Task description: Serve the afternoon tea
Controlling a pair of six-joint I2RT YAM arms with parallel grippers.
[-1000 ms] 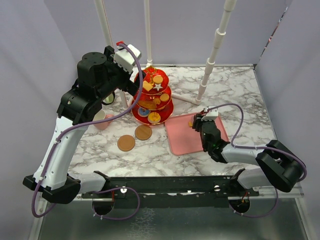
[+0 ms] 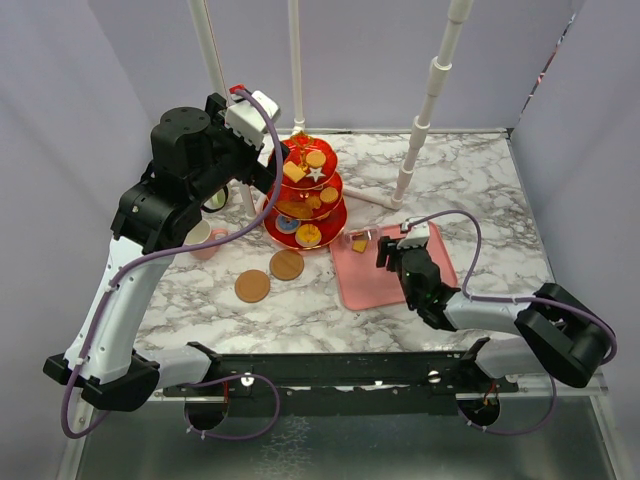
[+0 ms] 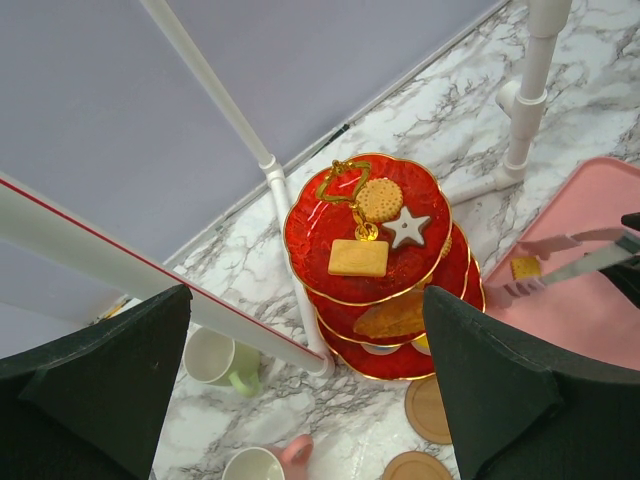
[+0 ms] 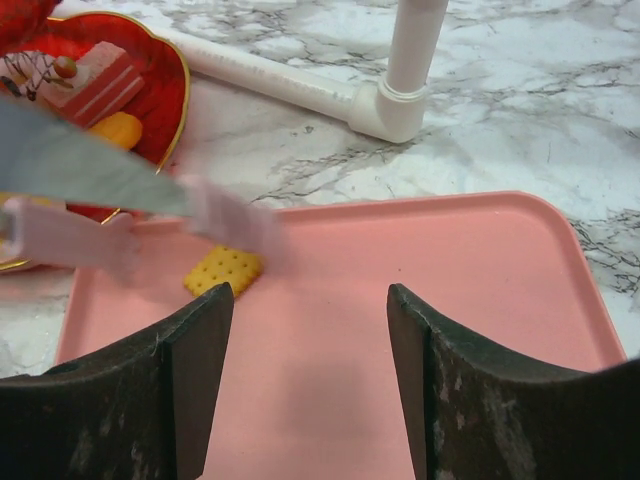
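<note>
A three-tier red stand (image 3: 395,270) with biscuits and cakes stands at the back, left of a pink tray (image 4: 350,330). My left gripper is open, raised above the stand, nothing between its fingers. My right gripper is over the tray, fingers apart with nothing between them. A square cracker (image 4: 222,268) lies on the tray's left part. Blurred pale pink-and-steel tongs (image 3: 600,262) extend leftward from the right gripper area over the cracker; they are not held.
Two round coasters (image 2: 252,285) lie in front of the stand. Green (image 3: 210,358) and pink (image 3: 255,465) mugs stand to its left. White posts (image 2: 415,140) rise behind the tray. The front of the table is mostly clear.
The tongs have swung leftward from beside the right gripper to over the tray's left edge near the stand, and the cracker appears farther left. The left arm is nearly unchanged.
</note>
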